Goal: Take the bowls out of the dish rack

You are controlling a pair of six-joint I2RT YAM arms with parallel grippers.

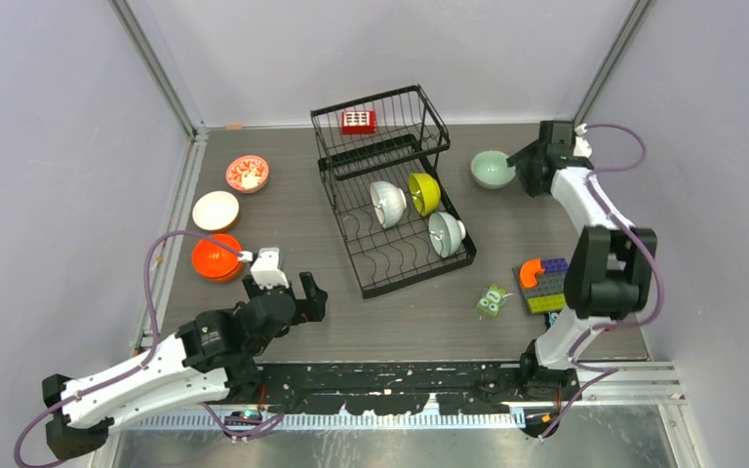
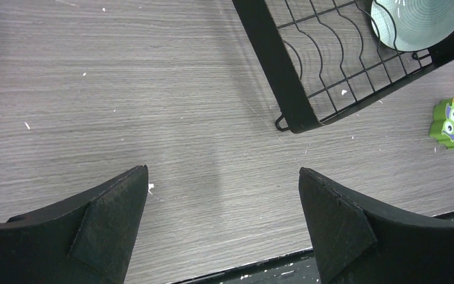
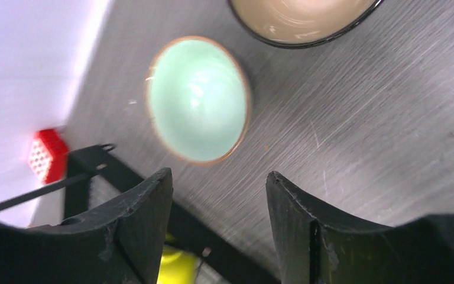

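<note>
The dish rack [image 1: 405,285] stands mid-table, with a white bowl [image 1: 387,204], a yellow-green bowl [image 1: 425,193] and a pale grey-green bowl [image 1: 446,234] in its lower tier. On the table right of it sits a mint bowl [image 1: 491,170], upright. My right gripper is at that bowl's right in the top view, fingers apart and nothing between them. A beige bowl [image 3: 307,18] with a dark rim shows beside the mint one in the right wrist view; the arm hides it from above. Over bare table at front left, my left gripper hangs open and empty.
At the left lie an orange-patterned bowl [image 1: 247,173], a cream bowl [image 1: 216,211] and stacked orange bowls [image 1: 216,257]. A red block [image 1: 358,122] rests on the rack's upper tier. A green owl toy [image 1: 492,300] and a grey board [image 1: 544,291] occupy the front right.
</note>
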